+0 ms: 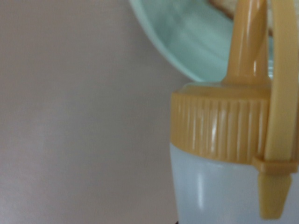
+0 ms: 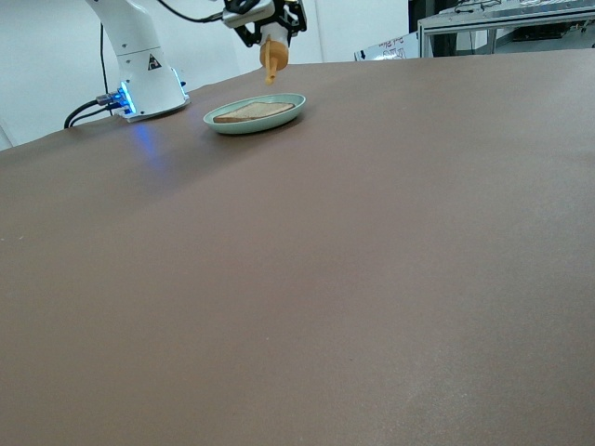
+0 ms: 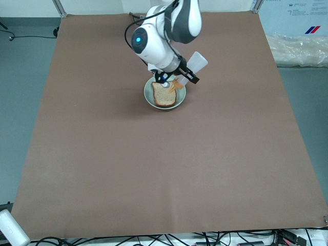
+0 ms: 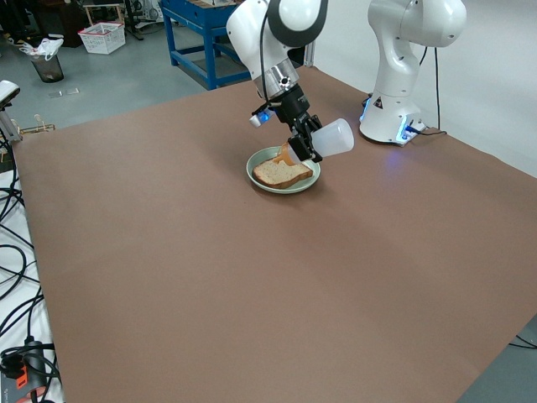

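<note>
My gripper (image 4: 304, 138) is shut on a squeeze bottle (image 4: 334, 139) with a translucent body and an orange cap (image 1: 219, 121). The bottle is tipped, nozzle downward, over a slice of bread (image 3: 164, 95) on a pale green plate (image 2: 223, 125). In the top view the nozzle (image 2: 271, 70) hangs above the bread, apart from it. The wrist view shows the cap close up, with the plate's rim behind it.
The brown table (image 3: 169, 164) is otherwise clear around the plate. The arm's base (image 4: 390, 117) stands at a table edge by a white wall. Cables run along another edge.
</note>
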